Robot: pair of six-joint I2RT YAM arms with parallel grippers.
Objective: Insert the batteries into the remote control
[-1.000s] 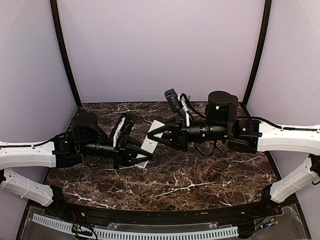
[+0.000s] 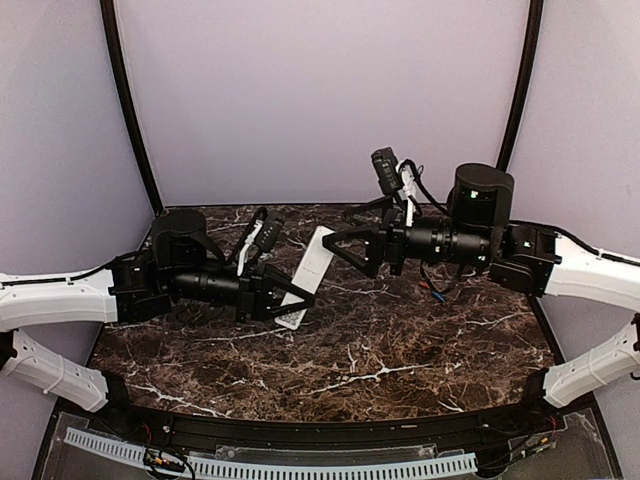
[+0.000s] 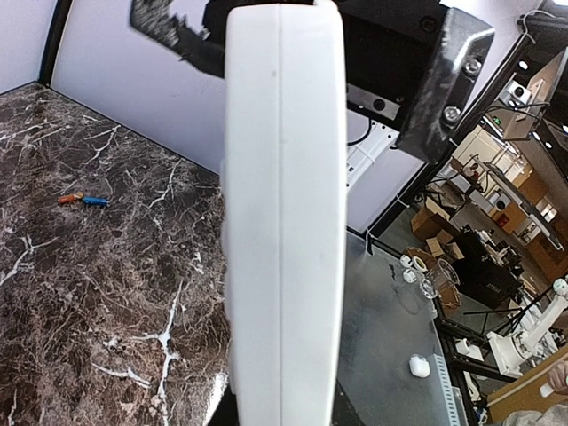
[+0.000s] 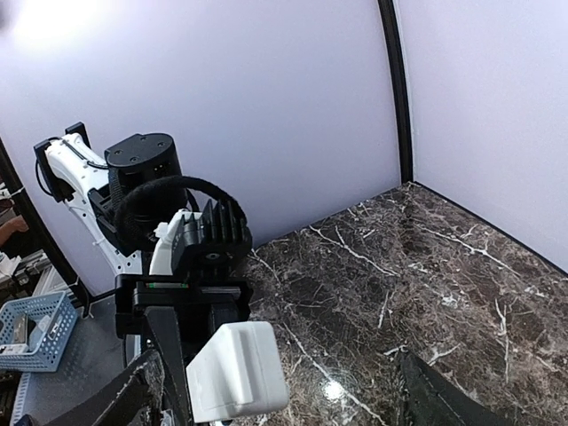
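A white remote control (image 2: 312,265) is held tilted in my left gripper (image 2: 290,300), shut on its lower part, with some buttons showing at the bottom. In the left wrist view the remote (image 3: 282,213) fills the middle, seen edge-on. My right gripper (image 2: 350,235) is open at the remote's upper end; in the right wrist view that end (image 4: 235,373) sits low between the spread fingers. An orange and a blue battery (image 3: 94,201) lie on the marble surface, partly hidden behind the right arm in the top view.
The marble table (image 2: 380,360) is otherwise clear, bordered by pale walls at the back and sides and a dark rail at the front. A blue basket (image 4: 53,337) with items stands outside the work area.
The right gripper has moved up and to the right relative to the remote. The left gripper, holding the remote, has shifted slightly upward in the top view.
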